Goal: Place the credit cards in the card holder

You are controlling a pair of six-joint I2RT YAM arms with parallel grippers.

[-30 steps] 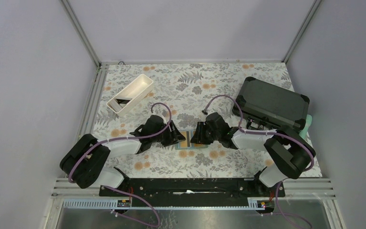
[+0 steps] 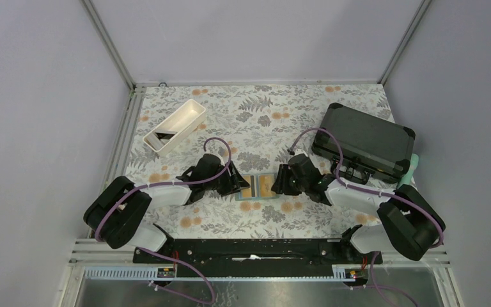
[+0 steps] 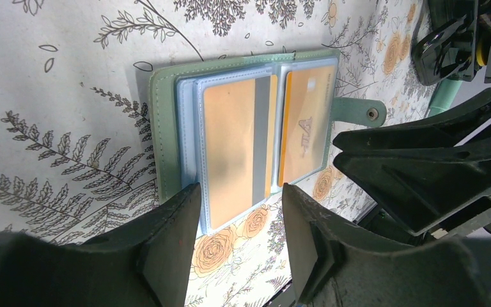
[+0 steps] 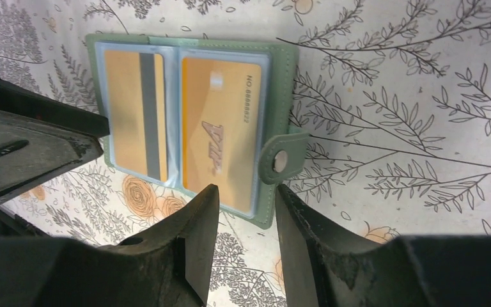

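Note:
The pale green card holder (image 3: 166, 121) lies unfolded on the cloth, in front of the robot. A gold card with a dark stripe (image 3: 230, 147) sits in its left pocket. In the right pocket is a gold card with lettering (image 4: 224, 121). From the holder's right edge sticks a snap flap (image 4: 288, 153). My left gripper is part open over the left pocket, nothing seen held between its fingers. Over the right edge, below the flap, my right gripper is part open too, one fingertip (image 4: 284, 195) close to the flap; whether they touch I cannot tell.
A white tray (image 2: 195, 110) with a dark-striped card-like item inside stands at the back left. At the right is a dark case (image 2: 364, 137), with a light green item (image 2: 409, 169) beside it. The cloth's back middle is clear.
My right gripper has shifted to the right along the card holder, uncovering more of the right card. The left gripper has hardly moved.

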